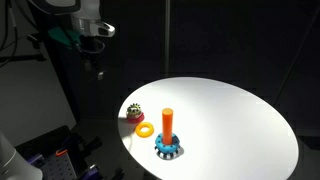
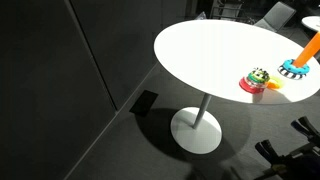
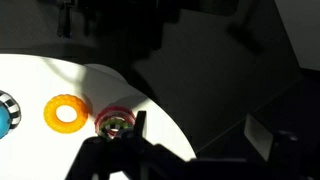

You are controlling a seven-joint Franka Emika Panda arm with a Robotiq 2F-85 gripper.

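My gripper stands open in the wrist view, with a wide gap and nothing between its fingers. It shows at the lower right of exterior view 2 too, off the near edge of the round white table (image 2: 190,55). On the table, an orange post (image 1: 167,122) rises from a blue ring (image 1: 167,146) with a black-and-white part. Beside it an orange-yellow ring (image 3: 66,113) lies flat. Next to that is a small pile with a red ring (image 3: 114,121) at its base and patterned pieces on top. My left finger partly overlaps this pile's side in the wrist view.
Most of the white tabletop (image 1: 225,105) is bare. My own robot arm (image 1: 88,20) stands at the upper left of exterior view 1. The table's central pedestal (image 2: 203,110) and round foot (image 2: 196,132) rest on the dark floor.
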